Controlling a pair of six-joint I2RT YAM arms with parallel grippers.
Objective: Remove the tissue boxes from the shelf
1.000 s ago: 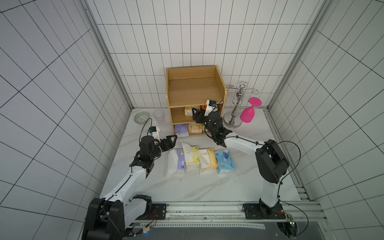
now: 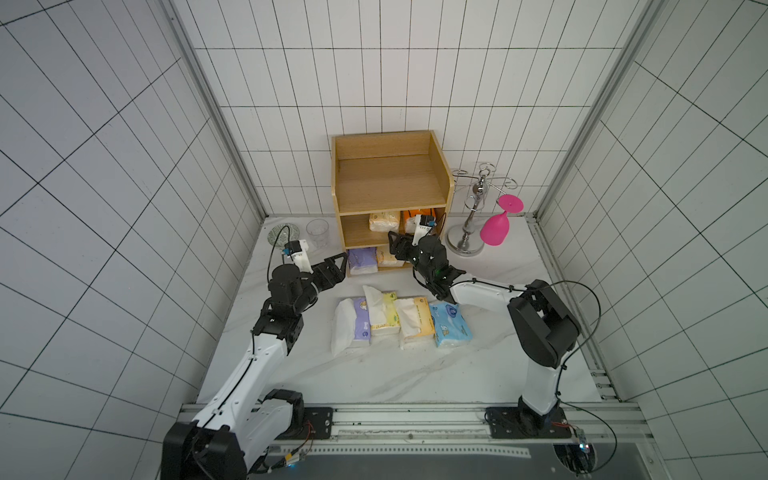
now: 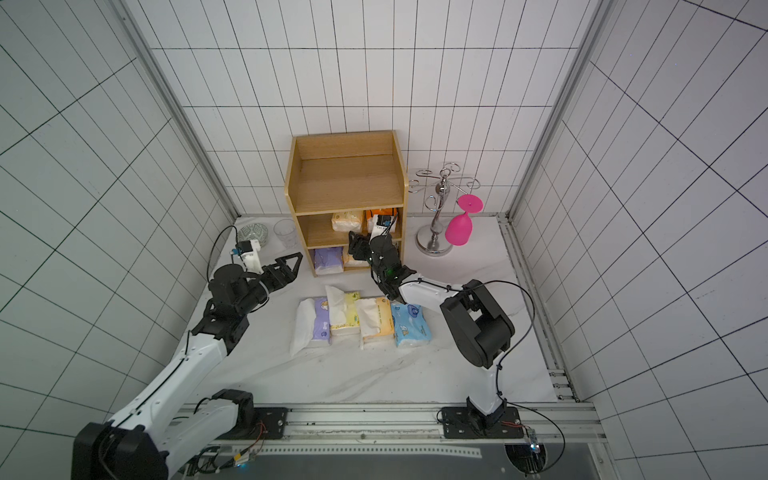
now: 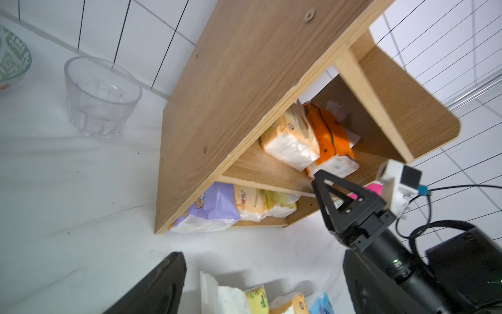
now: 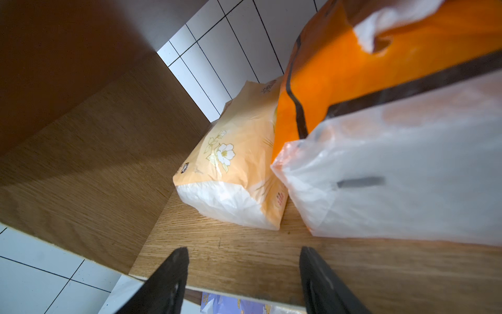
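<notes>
In the wooden shelf [image 2: 391,184], a peach tissue pack [image 5: 227,162] and an orange-and-white pack [image 5: 387,157] fill part of the middle level; purple [image 4: 206,206], peach and yellow packs sit below. My right gripper is open at that middle level's front edge, facing both packs, nothing between its fingers. My left gripper stands open left of the shelf's front, empty. Four packs lie in a row on the counter, from a lilac one [image 2: 360,320] to a blue one [image 2: 450,322].
A glass [image 4: 102,94] and patterned bowl [image 4: 10,57] stand left of the shelf. A metal stand [image 2: 465,238] with a pink goblet [image 2: 496,228] is at the right. The counter's front part is bare.
My left gripper has moved left and up, away from the row of packs. My right gripper has shifted slightly right and down at the shelf front.
</notes>
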